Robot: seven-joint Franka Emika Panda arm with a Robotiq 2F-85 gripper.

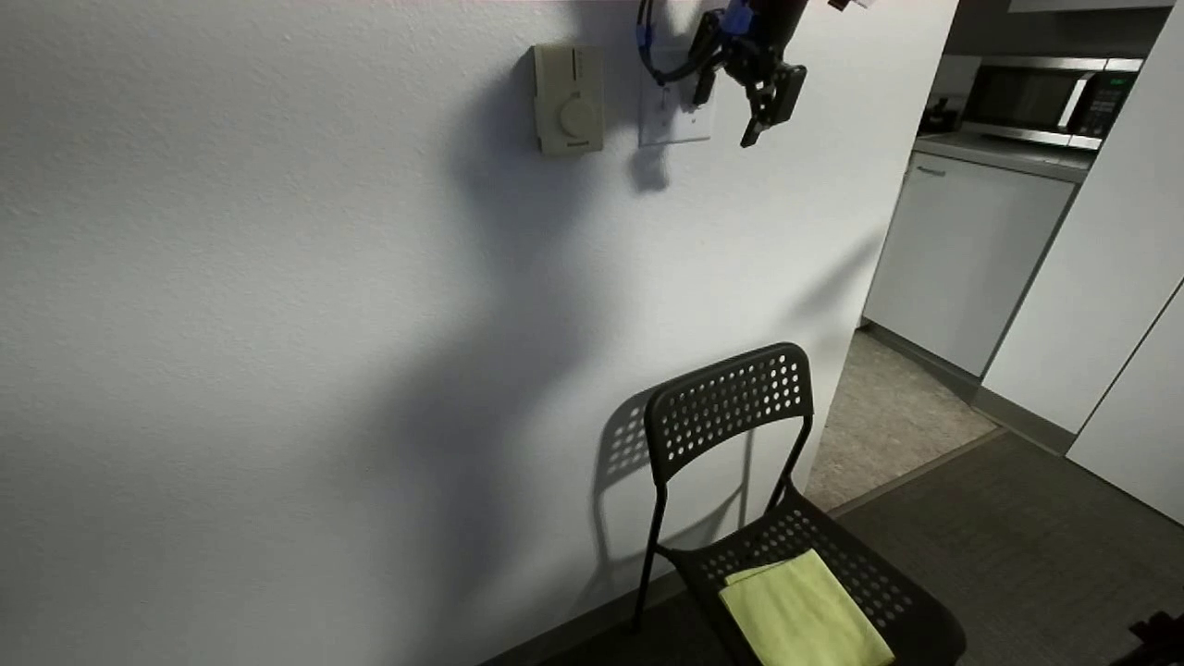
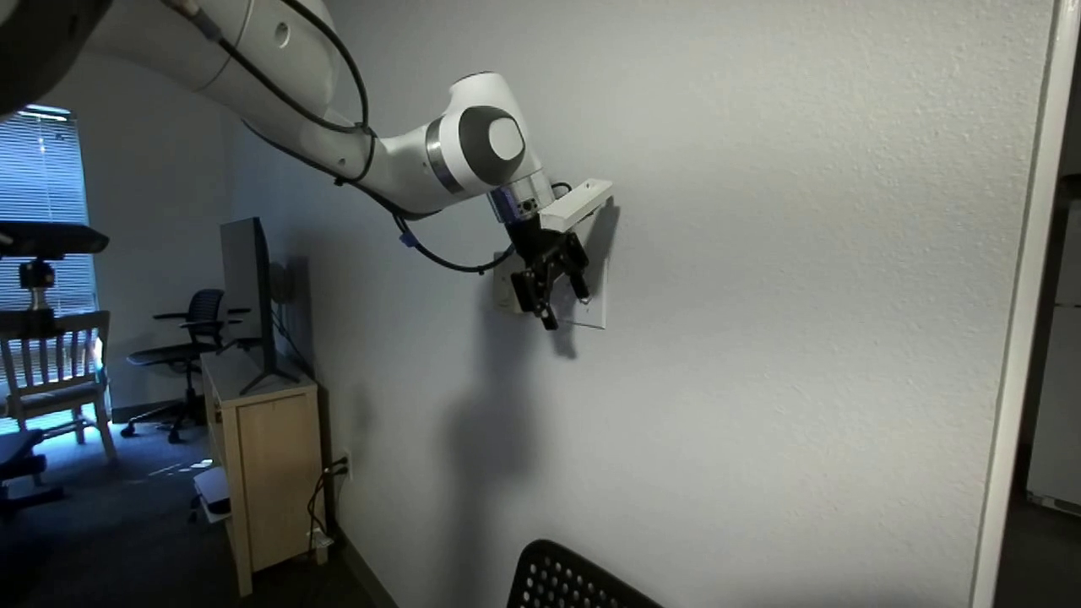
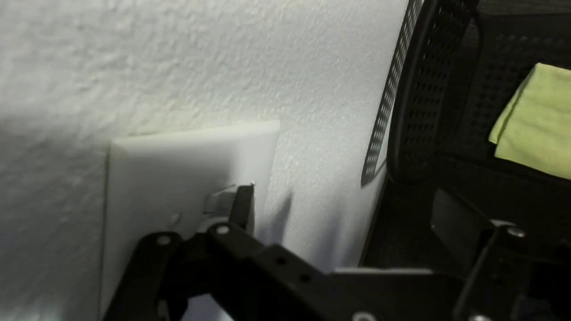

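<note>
A white switch plate (image 3: pixel 155 176) with a small toggle (image 3: pixel 214 203) fills the lower left of the wrist view. My gripper stands open, its fingers wide apart and nothing between them. One black finger (image 3: pixel 245 206) overlaps the toggle in this view; whether they touch, I cannot tell. The other finger (image 3: pixel 455 227) is out from the wall. In exterior view 1 the gripper (image 1: pixel 723 120) hangs in front of the plate (image 1: pixel 657 131) at the top. Exterior view 2 shows the gripper (image 2: pixel 568 311) close to the wall, partly covering the plate (image 2: pixel 594 314).
A beige thermostat (image 1: pixel 569 100) is mounted left of the plate. Below, a black chair (image 1: pixel 733 411) against the wall bears a folded yellow-green cloth (image 1: pixel 805 610). A cable (image 2: pixel 446 262) loops beside the wrist. Lower down, the wall has an outlet with black cords plugged in.
</note>
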